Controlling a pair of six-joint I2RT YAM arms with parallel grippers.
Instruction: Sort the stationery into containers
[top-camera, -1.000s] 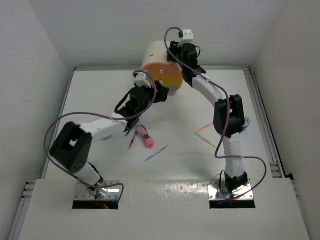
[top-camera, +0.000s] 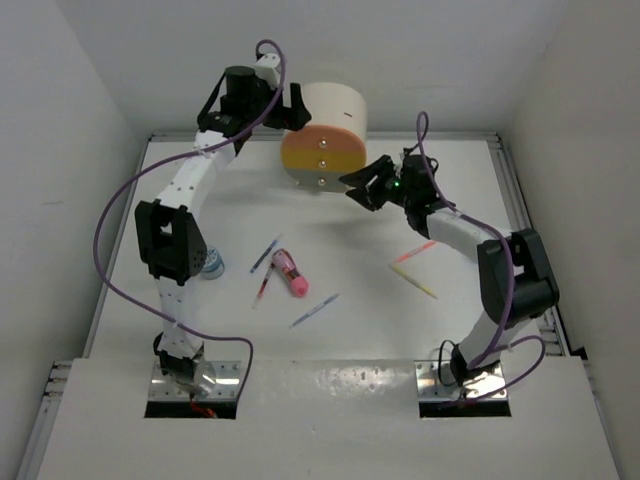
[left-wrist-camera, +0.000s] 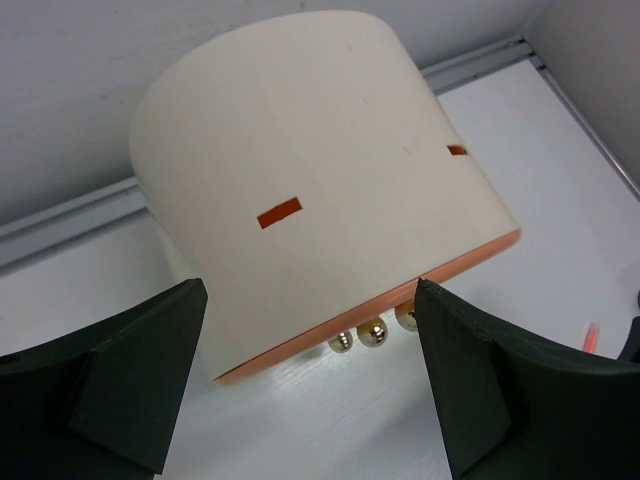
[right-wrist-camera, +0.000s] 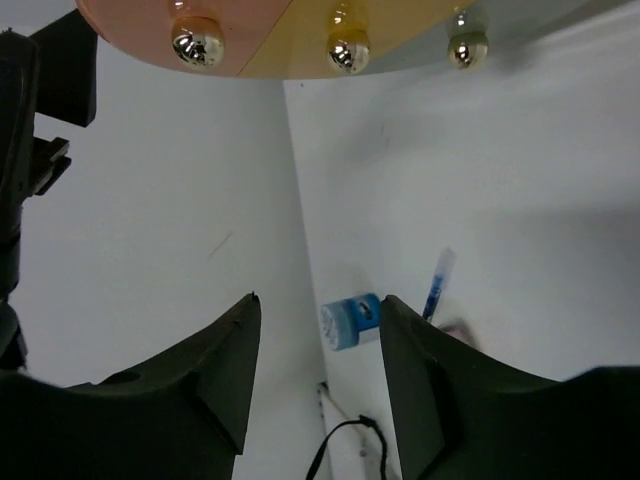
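A white cabinet (top-camera: 334, 101) with orange, yellow and grey drawers and round knobs stands at the back. My left gripper (top-camera: 295, 112) is open over its top-left edge. My right gripper (top-camera: 360, 185) is in front of the lower drawers, part open; in the right wrist view the knobs (right-wrist-camera: 348, 52) sit above it. Pens (top-camera: 315, 310) (top-camera: 413, 281), a red pen (top-camera: 415, 252) and a pink pencil case (top-camera: 290, 273) lie on the table.
A blue cup (top-camera: 212, 264) stands at the left, partly behind the left arm. The table's middle between cabinet and pens is clear. Walls close in at back and sides.
My left gripper moved up and back to the cabinet's top left. My right gripper left the cabinet's top and is now down at the drawer fronts.
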